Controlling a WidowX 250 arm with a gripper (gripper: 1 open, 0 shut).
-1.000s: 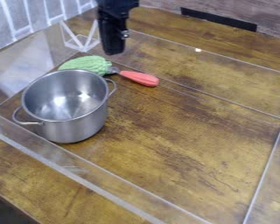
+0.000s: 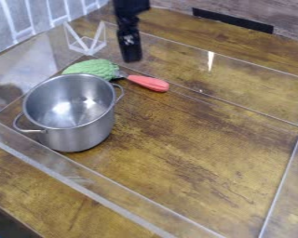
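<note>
A steel pot (image 2: 68, 112) with two side handles stands at the left of a clear-walled enclosure. Behind it lies a green cloth-like item (image 2: 92, 69), touching or very near a utensil with a red-orange handle (image 2: 146, 82). My dark gripper (image 2: 131, 52) hangs at the top of the camera view, above and behind these things; it is blurred, and I see nothing clearly held in it.
Transparent walls surround the wooden work surface (image 2: 214, 149). The right and front parts of that surface are bare. A dark object (image 2: 233, 19) lies beyond the back wall.
The gripper has shifted right and down from where it was about a second ago. The pot, green item and utensil have stayed put.
</note>
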